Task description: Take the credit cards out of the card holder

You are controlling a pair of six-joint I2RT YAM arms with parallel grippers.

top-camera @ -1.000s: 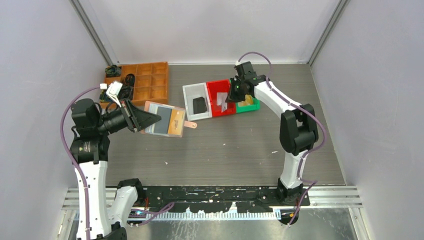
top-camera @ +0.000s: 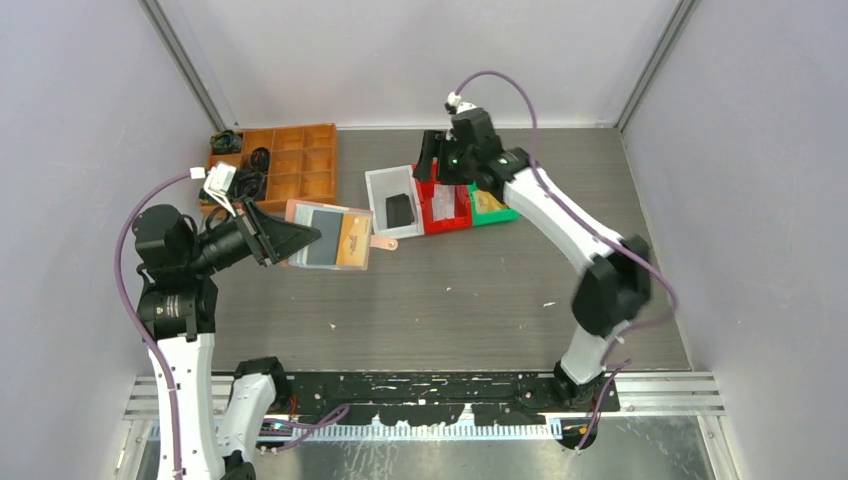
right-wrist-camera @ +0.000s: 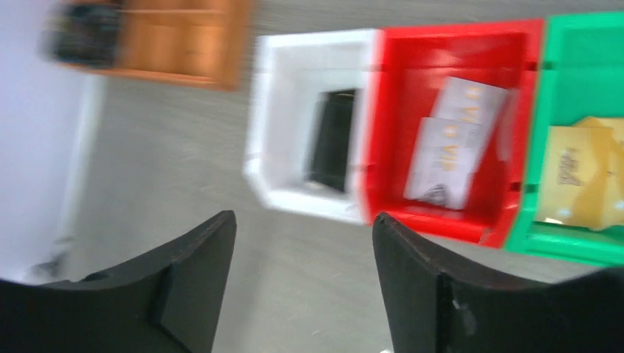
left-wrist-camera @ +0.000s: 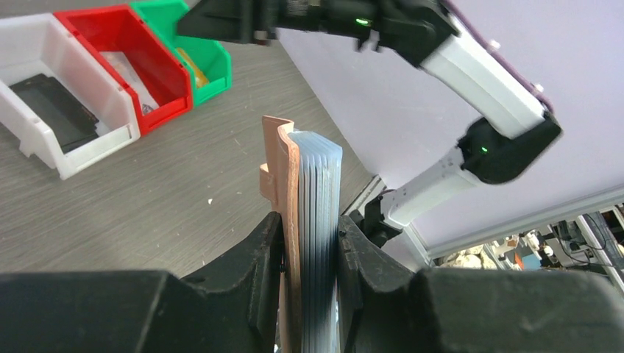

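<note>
My left gripper is shut on the card holder, held up over the left-middle of the table with a tan card facing up; the left wrist view shows its edge of stacked clear sleeves. My right gripper hangs open above the bins, nothing seen between its fingers. The white bin holds dark cards, the red bin white cards, the green bin gold cards.
An orange compartment organiser with black coiled items stands at the back left. The front and middle of the table are bare apart from small scraps. Walls border both sides and the back.
The right arm has risen from the red bin and shifted slightly left, blurred with motion. The left arm and card holder are almost unmoved.
</note>
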